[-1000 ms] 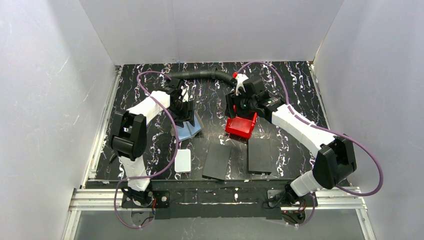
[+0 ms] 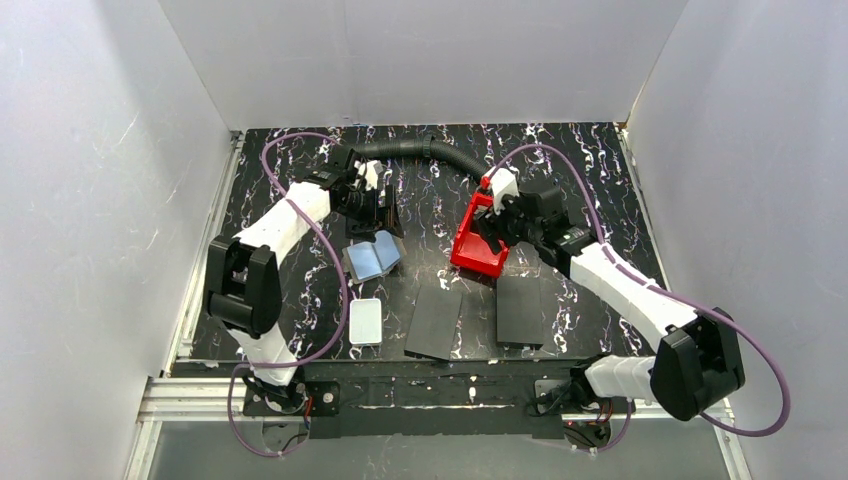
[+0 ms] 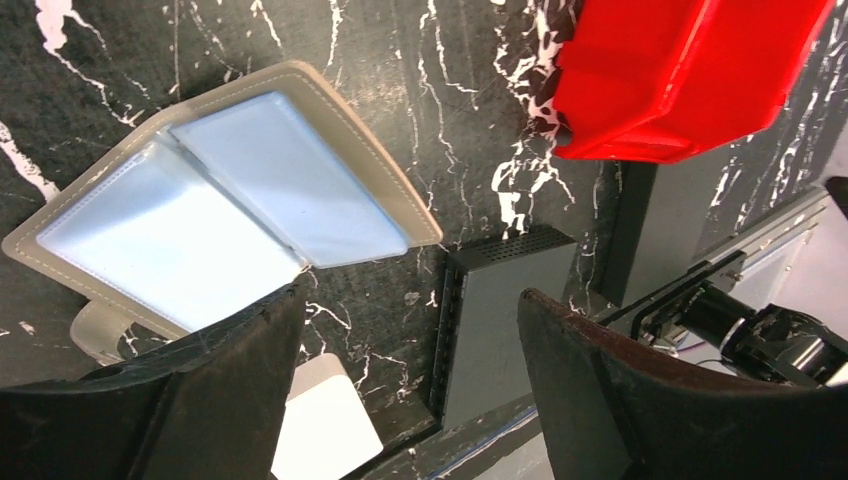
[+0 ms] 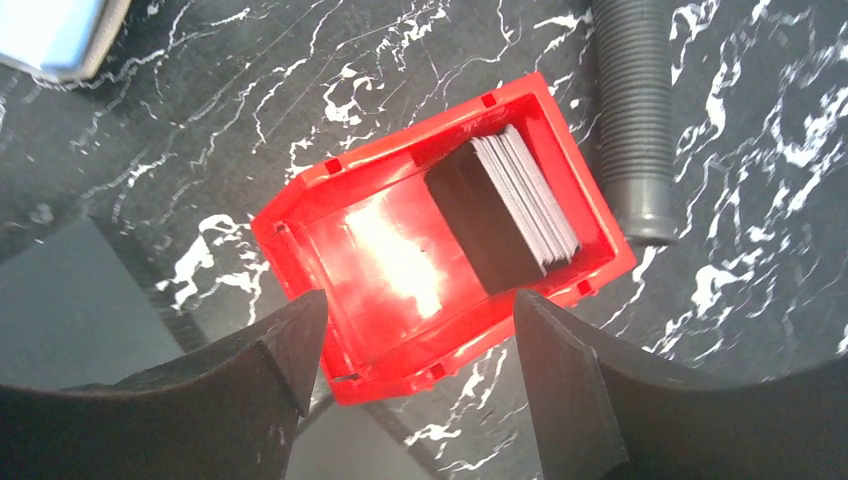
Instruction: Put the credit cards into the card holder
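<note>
The card holder [image 3: 365,165] lies opened flat on the dark marbled table, grey-beige with two pale blue inner panels. No cards show on it in the left wrist view. Over its far edge hovers my left gripper [image 2: 376,215], fingers parted and empty. A stack of white-edged cards [image 4: 525,195] stands on edge at one end of the red bin [image 4: 390,250], its front face dark. Above this bin my right gripper is open, with nothing between its fingers; the stack lies beyond the fingertips. From the top, the right gripper hides the cards.
A white tray [image 2: 366,322] and two dark flat boxes [image 2: 434,322] lie along the front. A ribbed black hose [image 2: 410,148] runs across the back, its end close to the bin. Bare table separates holder and bin.
Over the last second my left gripper has shifted slightly away from over the holder, uncovering more of it. My right gripper has moved right and toward the front over the bin.
</note>
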